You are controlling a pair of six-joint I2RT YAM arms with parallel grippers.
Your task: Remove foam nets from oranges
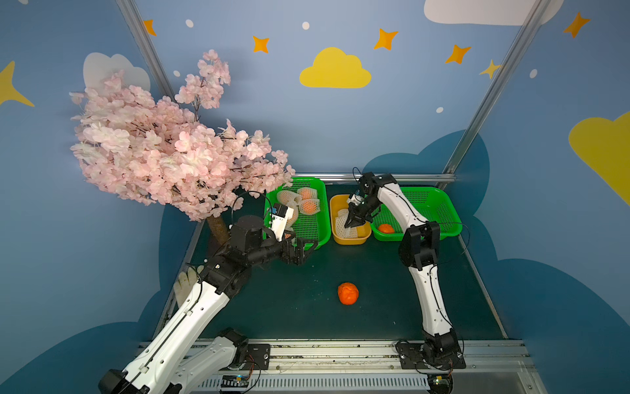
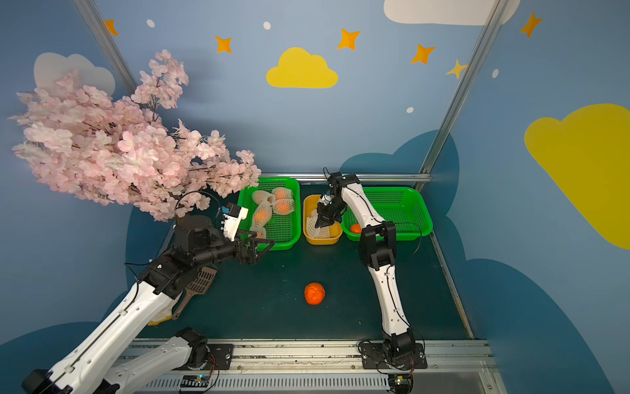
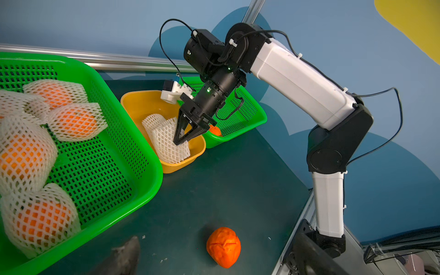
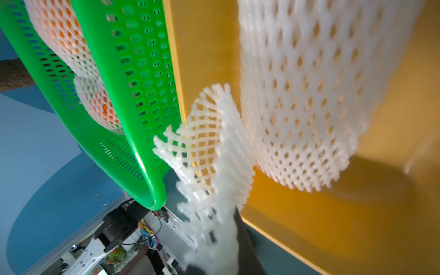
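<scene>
A bare orange (image 1: 347, 293) sits on the dark table in front of the baskets. Netted oranges (image 3: 75, 121) lie in the left green basket (image 1: 321, 229). Foam nets (image 4: 311, 91) lie in the yellow bin (image 2: 321, 237). My right gripper is down over that bin; in the right wrist view a net (image 4: 210, 151) is at its fingers, and their opening is hard to see. My left gripper (image 1: 305, 251) stands open beside the left basket, nothing between its fingers.
The right green basket (image 1: 426, 210) holds an orange (image 1: 386, 229). A blossom tree (image 2: 131, 144) fills the back left. The table's front middle is clear around the loose orange.
</scene>
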